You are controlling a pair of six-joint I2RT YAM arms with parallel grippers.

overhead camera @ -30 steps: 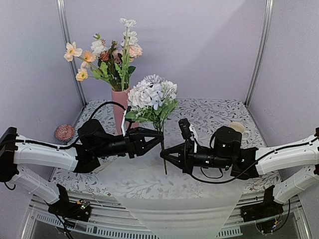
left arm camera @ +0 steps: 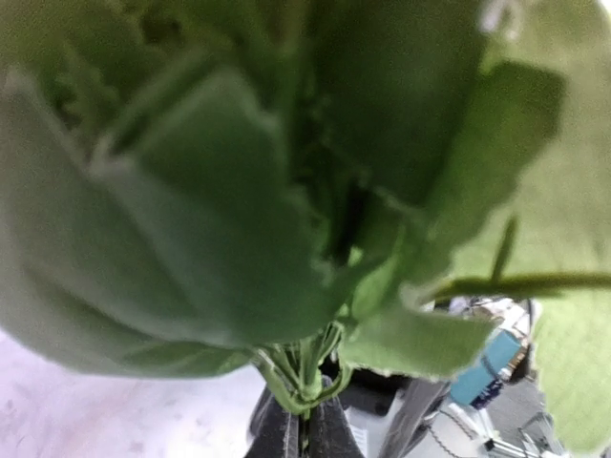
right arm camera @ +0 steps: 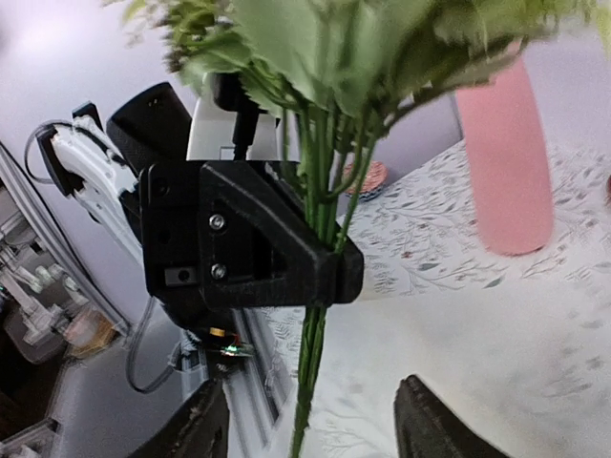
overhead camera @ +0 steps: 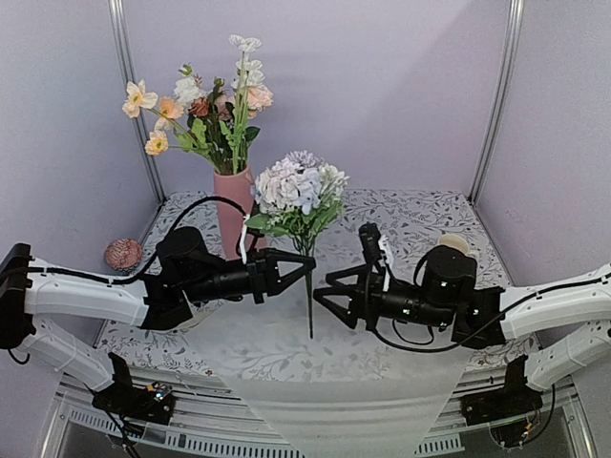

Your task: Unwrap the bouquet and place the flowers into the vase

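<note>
A bouquet of white and pale lilac flowers (overhead camera: pixel 294 186) hangs upright above the middle of the table. My left gripper (overhead camera: pixel 308 264) is shut on its green stems (right arm camera: pixel 310 348), which reach down below the fingers. To the right, my right gripper stands open and empty, its fingers spread apart near the lower stems. Green leaves (left arm camera: pixel 191 219) fill most of the left wrist view. Behind my left arm is the pink vase (overhead camera: pixel 229 205), with peach, white and rust flowers (overhead camera: pixel 200 105) standing in it; the arm covers its lower part in the top view.
A patterned red bowl (overhead camera: pixel 123 254) sits at the table's left edge, and a cream cup (overhead camera: pixel 454 243) is at the right behind my right arm. White cloth (overhead camera: pixel 258 348) covers the front middle of the table, which is otherwise clear.
The right gripper has opened off the stems and drawn back to the right. The bouquet has shifted slightly right and down.
</note>
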